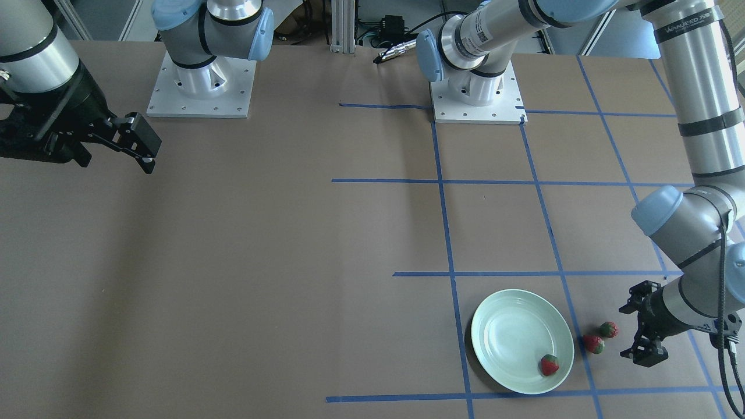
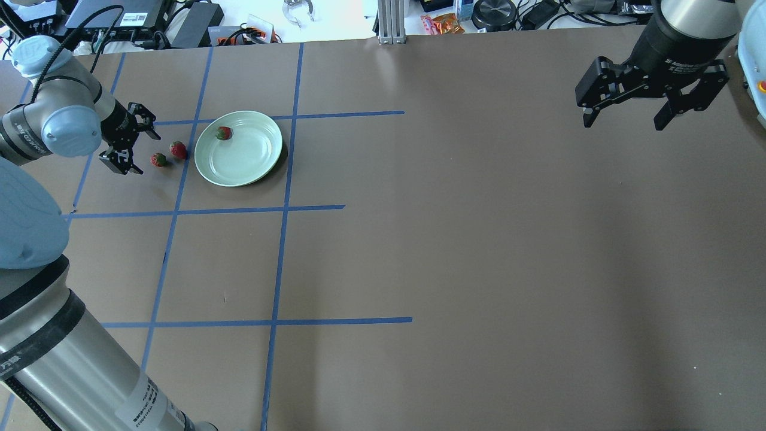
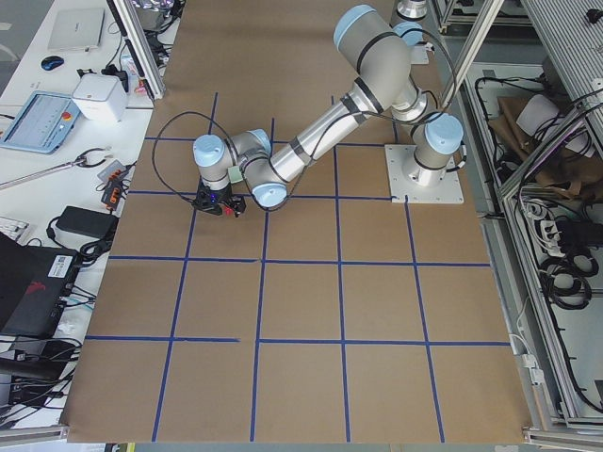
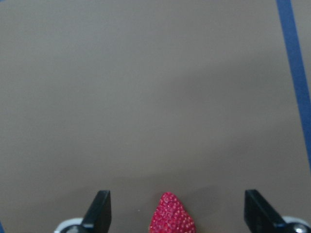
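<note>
A pale green plate [image 1: 513, 331] holds one strawberry [image 1: 549, 364]. Two more strawberries lie on the table beside it, one nearer the plate [image 1: 593, 343] and one [image 1: 609, 329] nearer my gripper [image 1: 626, 331]. In the top view my gripper [image 2: 145, 147] stands open to the side of these two loose berries, away from the plate. In the left wrist view a red strawberry tip [image 4: 171, 218] shows low between the open fingers, with bare table beyond.
A second arm's black gripper [image 2: 639, 108] hangs at the far side of the table. The middle of the table [image 1: 293, 265] is clear, apart from blue tape lines toward my side.
</note>
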